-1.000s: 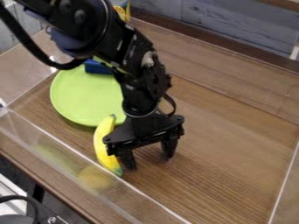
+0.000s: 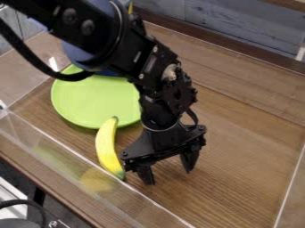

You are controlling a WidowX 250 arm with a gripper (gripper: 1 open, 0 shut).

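Observation:
My gripper (image 2: 168, 167) is low over the wooden table, open, its two black fingers pointing down just right of a yellow banana (image 2: 106, 145). Nothing shows between the fingers. The banana lies upright along the view, beside a green plate (image 2: 86, 104) at the left, which the arm partly hides.
A blue object (image 2: 78, 55) lies on the back part of the plate, mostly hidden by the arm. A clear plastic barrier (image 2: 48, 151) runs along the near left edge. The table's right half (image 2: 244, 134) is clear, up to a grey wall at the back.
My gripper has shifted a little to the right, away from the banana, and slightly downward in the view. The banana and plate look unmoved.

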